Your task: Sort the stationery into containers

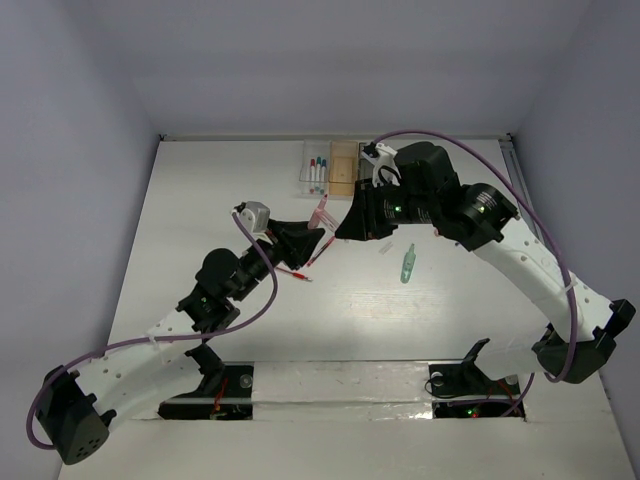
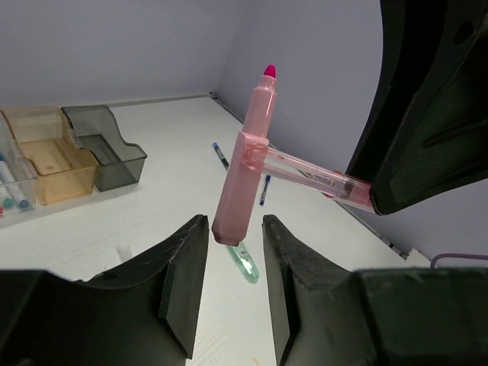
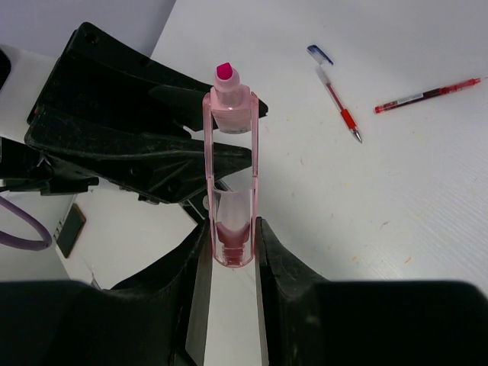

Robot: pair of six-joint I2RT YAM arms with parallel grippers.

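A pink stationery piece [image 2: 248,168] has an upright marker-like body with a bright pink tip and a clear pink arm running sideways. My right gripper is shut on the end of that clear arm. My left gripper stands part open, its fingers on either side of the lower end of the upright body, with gaps showing. In the top view both grippers meet above the table middle, the left [image 1: 320,240] facing the right [image 1: 345,228]. Beneath them lie a red pen [image 3: 427,95] and a red-tipped pen [image 3: 339,103].
At the back stand a clear container with several markers [image 1: 318,175], a tan container [image 1: 342,168] and a grey one [image 2: 114,156]. A green tube [image 1: 408,263] lies to the right. Blue pens [image 2: 264,190] lie farther off. The table's left side is clear.
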